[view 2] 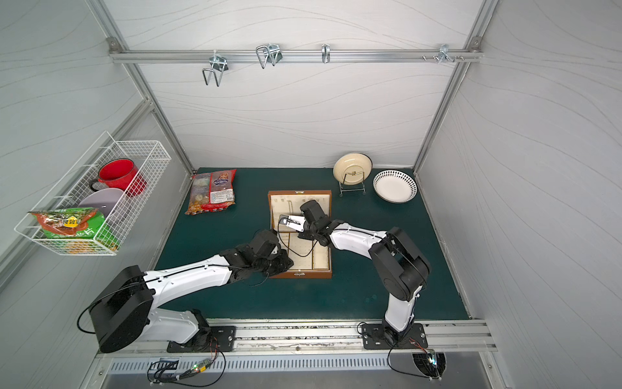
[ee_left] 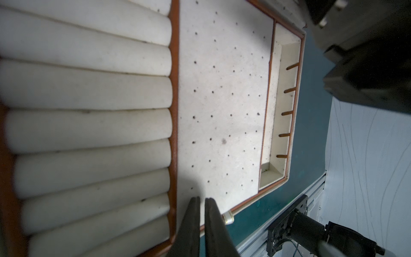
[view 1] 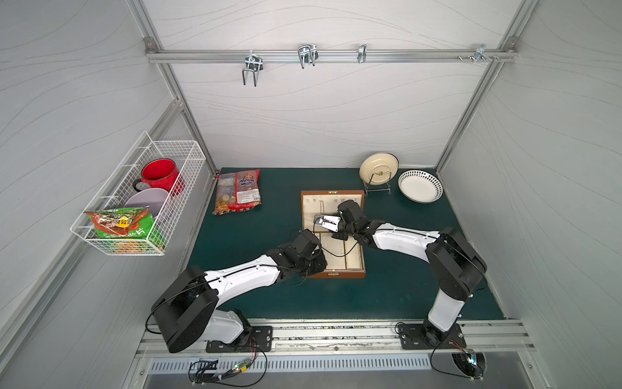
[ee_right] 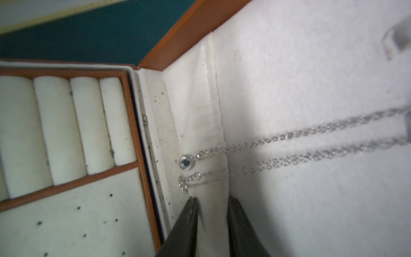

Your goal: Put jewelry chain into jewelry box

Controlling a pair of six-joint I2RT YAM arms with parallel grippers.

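The open jewelry box (view 1: 333, 275) lies mid-table. On its pale lid lining hangs the silver chain (ee_right: 291, 160), two doubled strands running down to the strip by the hinge; a round metal stud (ee_right: 186, 162) sits beside their ends. Just past those ends, over the lining strip, my right gripper is part open, with no chain visible between its fingertips. By the box's front rim, my left gripper has its fingers nearly together; I cannot make out what lies in the narrow gap.
Inside the box are white ring rolls (ee_left: 90, 90) and a pad with holes (ee_left: 222, 98). A snack bag (view 1: 237, 191) lies back left; a plate on a stand (view 1: 378, 170) and a white bowl (view 1: 420, 186) stand back right. The front table is clear.
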